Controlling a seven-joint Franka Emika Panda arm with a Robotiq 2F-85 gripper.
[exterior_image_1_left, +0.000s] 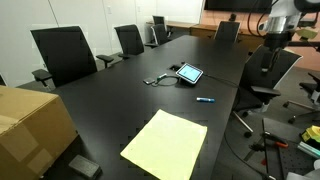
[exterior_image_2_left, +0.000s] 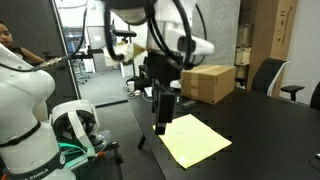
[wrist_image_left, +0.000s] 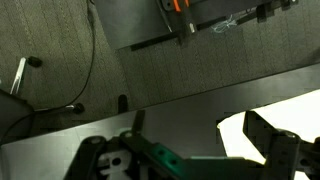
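Observation:
High at the right of exterior view 1 is my gripper, over the floor and chairs beyond the table's edge. Its fingers are spread in the wrist view, where the gripper has nothing between its fingertips. A pale yellow sheet lies flat on the black table; one corner of the sheet shows at the lower right of the wrist view. A small blue object rests near the table's right edge. Farther back lies a tablet with a lit screen.
A cardboard box stands at the table's near left, with a small dark block beside it. Several black chairs surround the table. Small dark items lie near the tablet. The table's middle is largely clear.

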